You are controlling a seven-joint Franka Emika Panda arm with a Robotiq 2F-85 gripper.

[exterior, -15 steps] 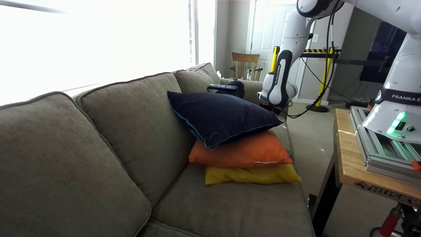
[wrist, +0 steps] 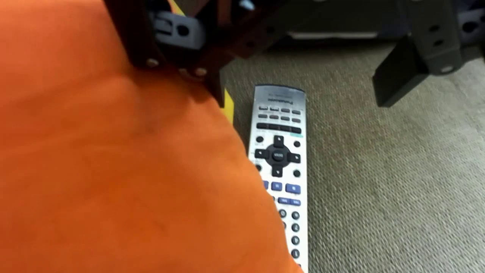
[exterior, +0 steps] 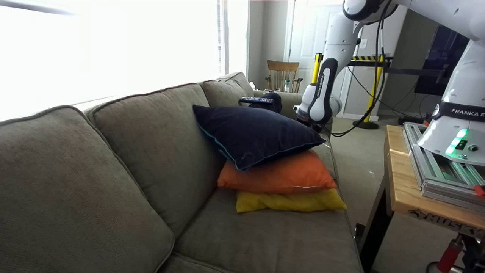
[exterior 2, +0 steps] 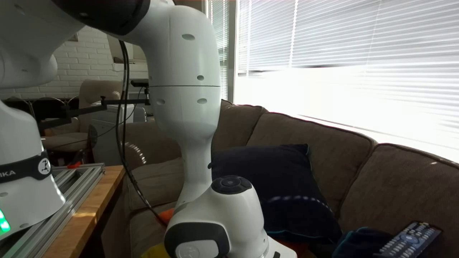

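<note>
A silver remote (wrist: 284, 150) with dark and blue buttons lies on the sofa seat in the wrist view. The orange pillow (wrist: 136, 173) overlaps its lower left side. My gripper is open, its fingers apart on either side of the remote's top end, nothing held between them. How high the fingers are above the seat I cannot tell. In exterior view 1 the dark blue pillow (exterior: 259, 134) rests on the orange pillow (exterior: 282, 175), which lies on a yellow pillow (exterior: 291, 201). The pillows hide my fingers there.
Another remote (exterior: 257, 100) sits on a dark object beyond the pillow stack. The sofa backrest (exterior: 150, 123) runs along one side, a wooden workbench (exterior: 409, 182) along the other. The sofa seat (wrist: 395, 195) is bare to the remote's right in the wrist view.
The end of my arm has shifted slightly left in exterior view 1, toward the dark blue pillow. The pillows there look unmoved.
</note>
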